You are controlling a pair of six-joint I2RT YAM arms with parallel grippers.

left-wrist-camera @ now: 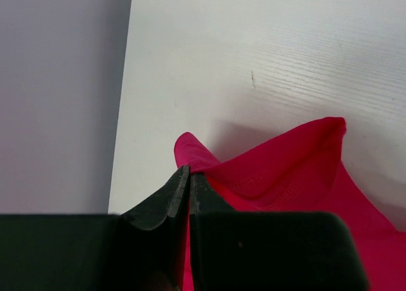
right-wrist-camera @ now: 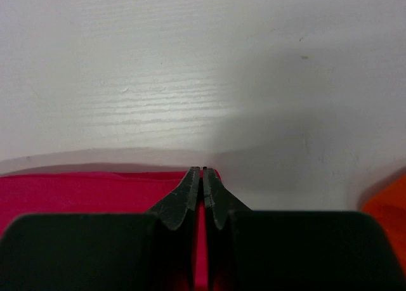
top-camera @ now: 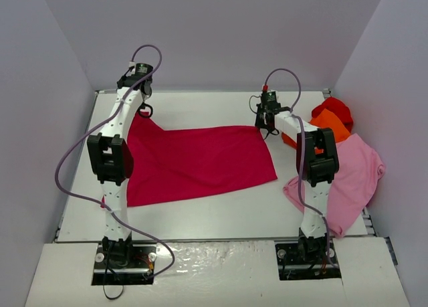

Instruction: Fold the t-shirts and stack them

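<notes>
A crimson t-shirt [top-camera: 200,160] lies spread over the middle and left of the table. At its far left end my left gripper is shut on the cloth, which rises in a raised fold to the fingertips. The left arm covers part of the shirt's left side in the top view. My right gripper is shut on the shirt's far right corner, whose small tip shows just beyond the fingers. Between the two grippers the shirt's far edge runs fairly straight.
To the right, a pink shirt [top-camera: 351,180], an orange shirt [top-camera: 331,122] and a red one [top-camera: 334,106] lie heaped, partly behind the right arm. Bare white table [top-camera: 207,110] stretches along the back, with another clear strip in front.
</notes>
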